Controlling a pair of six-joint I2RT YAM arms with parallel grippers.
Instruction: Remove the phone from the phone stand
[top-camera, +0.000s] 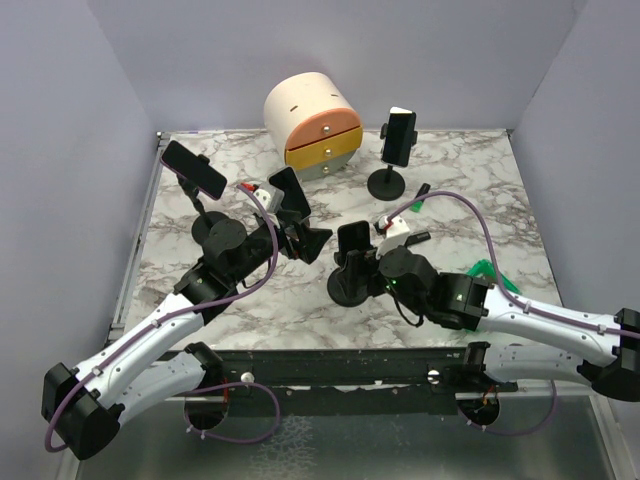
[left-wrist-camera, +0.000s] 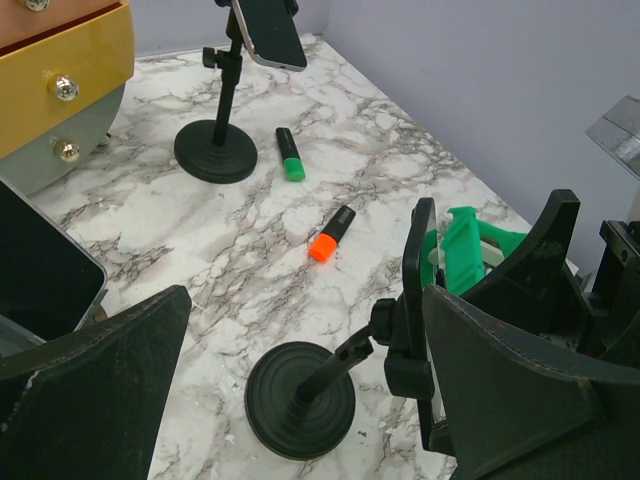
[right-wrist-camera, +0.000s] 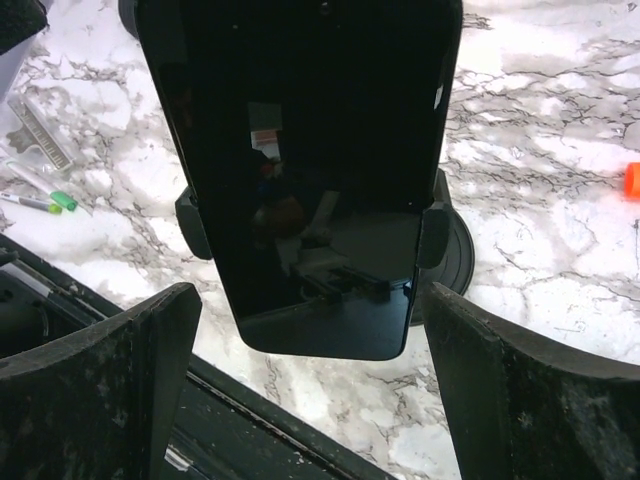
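Observation:
A black phone (right-wrist-camera: 305, 160) is held upright in a stand at the centre front, whose round base (left-wrist-camera: 300, 420) rests on the marble. My right gripper is open around the phone's lower edge, with a finger to either side and slightly nearer the camera. In the top view that gripper (top-camera: 365, 275) largely hides the phone's lower part. My left gripper (top-camera: 305, 240) is open, left of this stand and above the table, beside another phone (top-camera: 290, 190).
More phone stands stand at the back right (top-camera: 386, 183) and left (top-camera: 208, 226). A drawer cabinet (top-camera: 305, 110) is at the back. Markers (left-wrist-camera: 335, 230) and green items (top-camera: 483, 270) lie on the right.

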